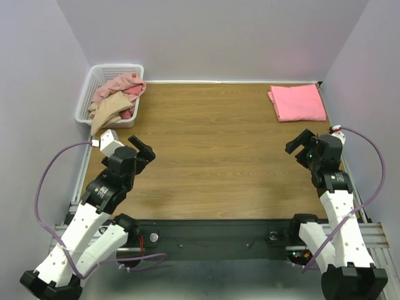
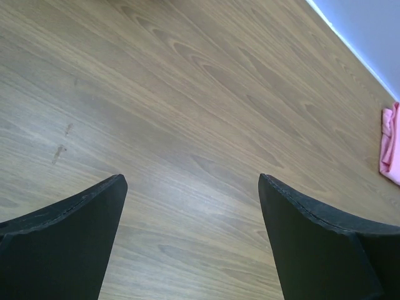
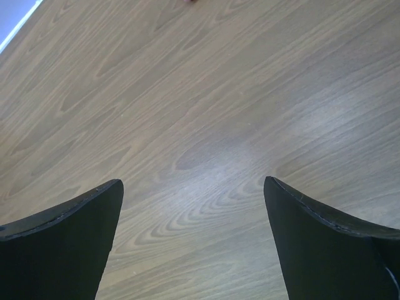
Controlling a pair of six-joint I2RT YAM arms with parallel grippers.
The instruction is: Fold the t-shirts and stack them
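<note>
A folded pink shirt [image 1: 299, 103] lies flat in the far right corner of the table; its edge [image 2: 390, 144] also shows at the right side of the left wrist view. Several crumpled pink and tan shirts [image 1: 115, 103] fill the white basket [image 1: 91, 87] at the far left, a tan one hanging over its front rim. My left gripper is open over bare wood, in front of the basket. Over the right part of the table, nearer than the folded shirt, my right gripper stands open too, with only wood visible between its fingers.
The wooden table [image 1: 212, 156] is clear across its middle. Walls close it in at the back, left and right. Purple cables [image 1: 39, 187] loop beside both arms.
</note>
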